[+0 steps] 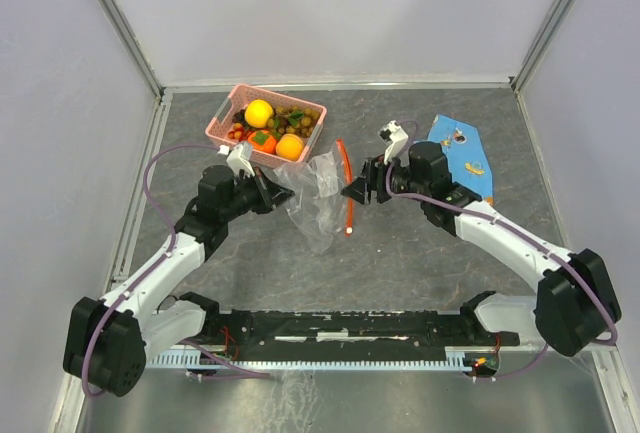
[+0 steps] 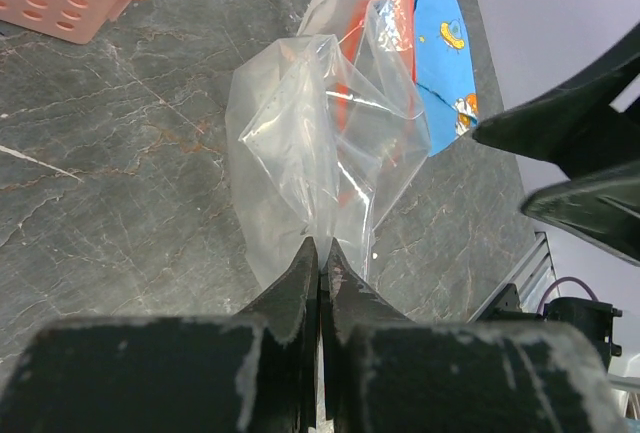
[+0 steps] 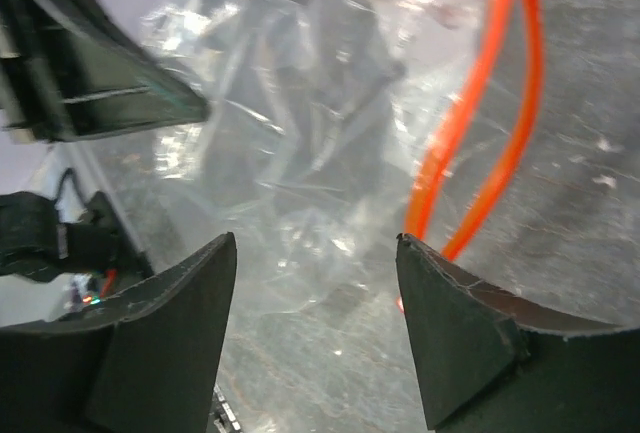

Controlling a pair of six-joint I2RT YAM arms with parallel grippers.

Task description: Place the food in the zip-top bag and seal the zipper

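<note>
A clear plastic bag [image 1: 317, 208] with an orange zipper strip [image 1: 348, 188] hangs over the table, its zipper end toward the right arm. My left gripper is shut on the plastic at the bag's end away from the zipper. My right gripper stands open close to the zipper end. In the right wrist view, the orange strip [image 3: 462, 113] forms two bands with a gap between them, running down to the right-hand finger [image 3: 440, 293]. Food lies in the pink basket [image 1: 215, 128]: a yellow fruit [image 1: 258, 113], orange fruits [image 1: 289, 147] and grapes [image 1: 300, 119].
A blue patterned sheet [image 1: 463, 148] lies at the right, partly under the right arm. Bare grey table [image 1: 400, 268] shows in front of the bag. Both grippers are close together, with the bag between them.
</note>
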